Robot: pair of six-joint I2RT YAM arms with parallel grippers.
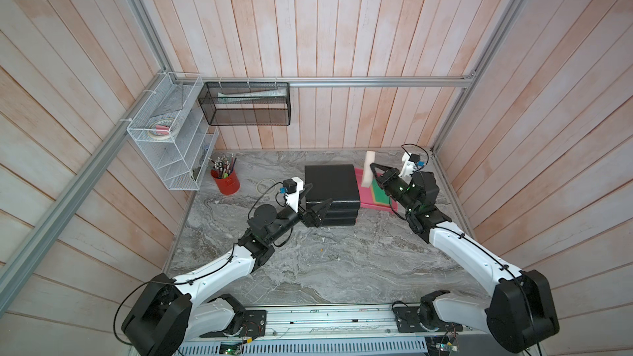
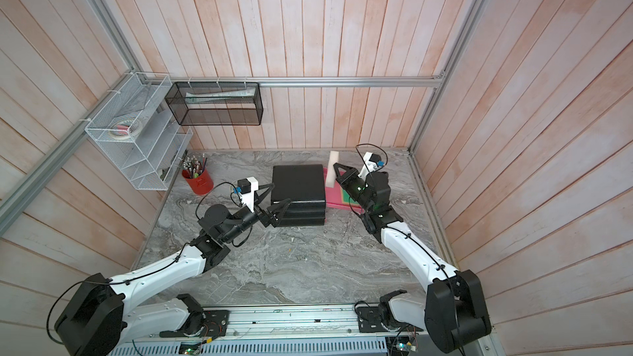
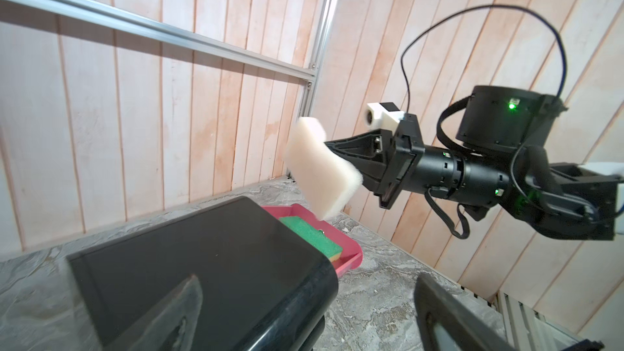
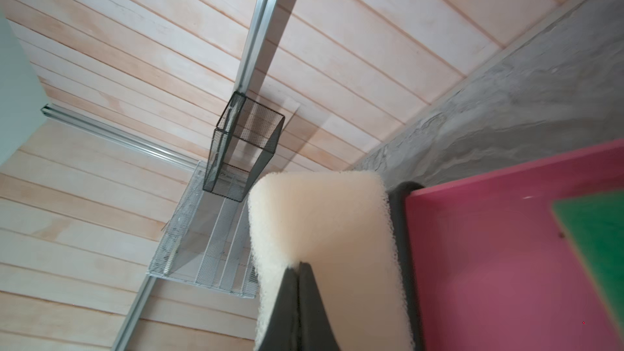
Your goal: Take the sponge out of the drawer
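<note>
A cream sponge point(image 3: 320, 170) hangs in the air above the pink drawer point(image 3: 354, 251), with my right gripper shut on it. In the right wrist view the sponge fills the lower middle, tilted toward the black cabinet side. A green sponge lies inside the open drawer, seen partly at the right wrist view's right edge. My left gripper stands open to the left of the black cabinet point(image 1: 331, 182), nothing between its blurred fingers.
A red pen cup point(image 1: 228, 182) stands at the back left of the table. White wire shelves point(image 1: 172, 141) and a black mesh basket point(image 1: 244, 104) hang on the walls. The front of the marble tabletop point(image 1: 369, 263) is clear.
</note>
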